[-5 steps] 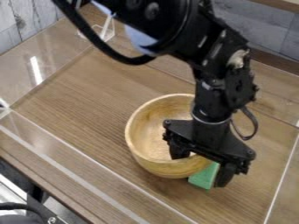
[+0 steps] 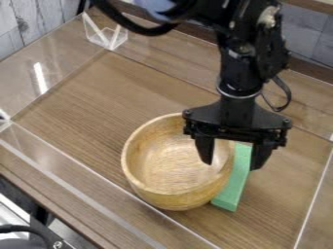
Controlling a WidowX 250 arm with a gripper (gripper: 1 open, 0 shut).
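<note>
My black gripper (image 2: 232, 146) hangs open over the right rear part of a wooden bowl (image 2: 158, 178), its fingers pointing down on either side. A flat green object (image 2: 232, 190) lies on the table against the bowl's right side, partly behind the gripper. Nothing shows held between the fingers.
The wooden table (image 2: 92, 117) is mostly clear to the left and behind the bowl. A small clear plastic item (image 2: 104, 34) stands at the back left. A grey wall runs along the back, and the table's edge shows at the lower left.
The gripper has risen and moved back, away from the near side of the bowl. More of the green object now shows, and the bowl sits slightly farther left than a second ago.
</note>
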